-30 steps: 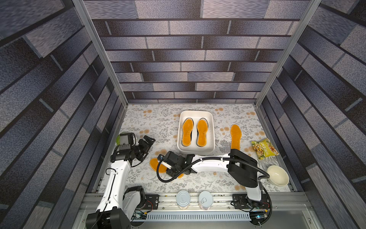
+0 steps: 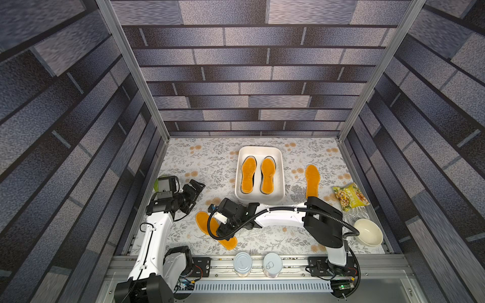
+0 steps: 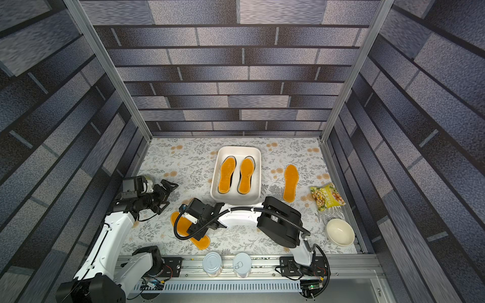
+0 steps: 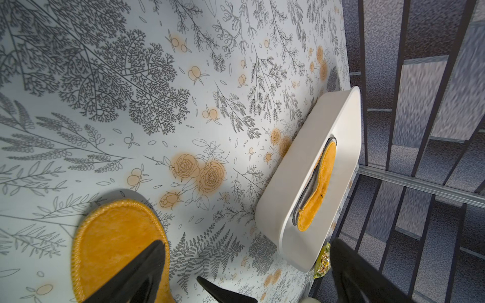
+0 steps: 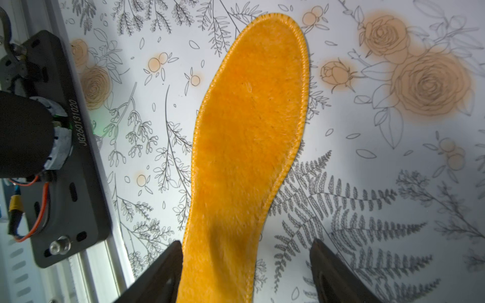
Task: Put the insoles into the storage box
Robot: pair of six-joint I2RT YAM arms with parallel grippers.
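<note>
The white storage box [image 2: 260,198] holds two orange insoles [image 2: 247,174], side by side. Another insole [image 3: 291,181] lies right of the box. A fourth orange insole [image 5: 245,116] lies at front left, beneath my right gripper, which is open with a fingertip either side of the insole's narrower middle. My left gripper is open above the table at the left, with an insole's end below it and nothing held.
A yellow snack packet [image 2: 350,196] and a cream bowl [image 2: 367,231] sit at the right. Two cans [image 2: 242,261] stand at the front edge. A green object behind the left arm is mostly hidden. The back left of the table is clear.
My right gripper and arm have shifted slightly toward the front, over the front-left insole, more of which now shows. The left arm is still.
</note>
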